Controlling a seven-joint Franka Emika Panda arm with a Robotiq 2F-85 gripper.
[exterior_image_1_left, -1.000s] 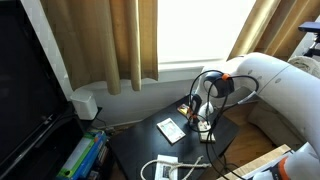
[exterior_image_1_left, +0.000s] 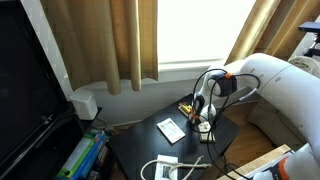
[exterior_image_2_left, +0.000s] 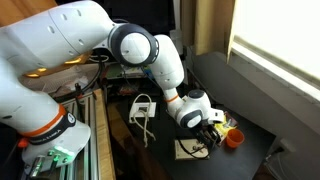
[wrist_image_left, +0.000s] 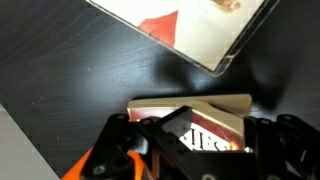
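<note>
In the wrist view, my gripper is low over a red-and-white book or box (wrist_image_left: 210, 124) with a cream edge and dark lettering ending in "NESS". Its dark fingers stand apart, left and right over the book's near side; the gripper's own body hides the rest. Whether the fingers touch it cannot be told. A second flat item (wrist_image_left: 200, 28), cream with a red patch, lies just beyond on the dark table. It appears as a pale rectangle (exterior_image_1_left: 170, 131) in exterior view 1 and as a pale rectangle (exterior_image_2_left: 190, 149) in exterior view 2.
An orange cup (exterior_image_2_left: 234, 138) stands close beside the gripper, with something yellow (exterior_image_2_left: 222, 124) behind it. A white item with a cable (exterior_image_2_left: 143, 107) lies on the opposite side. The table (exterior_image_2_left: 150, 160) is bare toward its front corner.
The arm near the wrist has shifted slightly to the right in exterior view 1. The pale rectangle and the white item with the cable lie where they were.
</note>
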